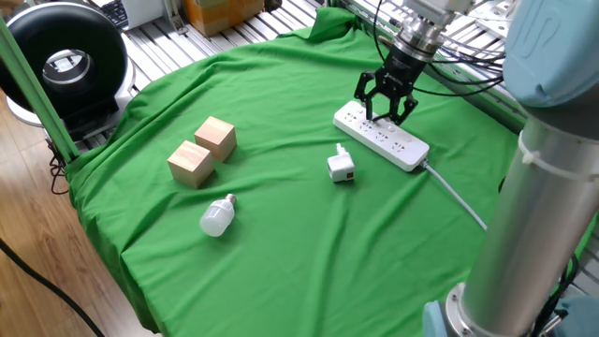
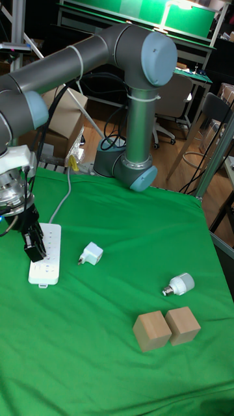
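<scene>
A white plug adapter [image 1: 341, 167] lies on the green cloth, a short way in front of the white power strip [image 1: 382, 137]. In the other exterior view the adapter [image 2: 91, 253] lies to the right of the strip [image 2: 45, 270], its pins pointing left and down. My black gripper [image 1: 385, 119] is over the strip, fingers spread and nothing visible between them. From the other side, the gripper [image 2: 34, 252] appears edge-on above the strip's sockets; whether its tips touch the strip cannot be made out.
Two wooden blocks [image 1: 191, 164] and a white light bulb [image 1: 217, 216] lie on the left of the cloth. The strip's cable [image 1: 456, 195] trails toward the arm's base. Open cloth stretches between the bulb and the adapter.
</scene>
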